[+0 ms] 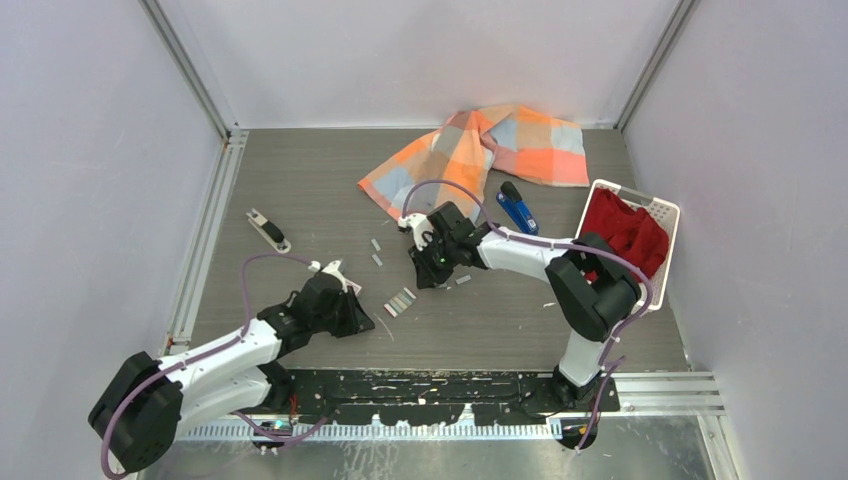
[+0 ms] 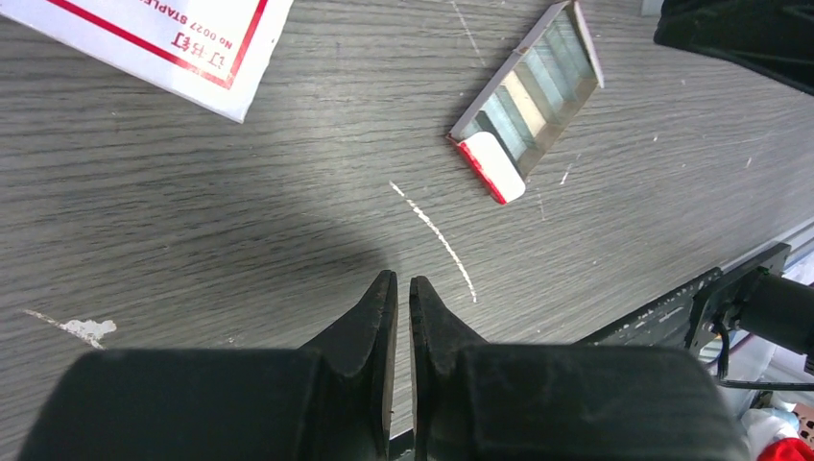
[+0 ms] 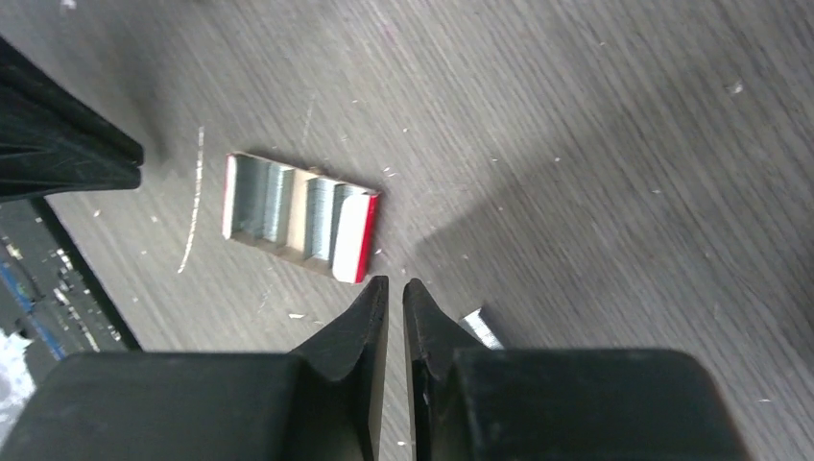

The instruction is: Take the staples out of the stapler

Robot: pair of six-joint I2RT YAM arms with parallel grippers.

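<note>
A white stapler lies at the left and a blue stapler at the back right. An open box of staple strips rests mid-table, with loose strips nearby and one under the right gripper. My left gripper is shut above bare table left of the box. My right gripper is shut just above the table, right of the box. Whether anything thin is between either pair of fingertips cannot be told. A white card lies beside the left gripper.
A checked cloth lies at the back. A white basket with red fabric stands at the right. The back left of the table is clear.
</note>
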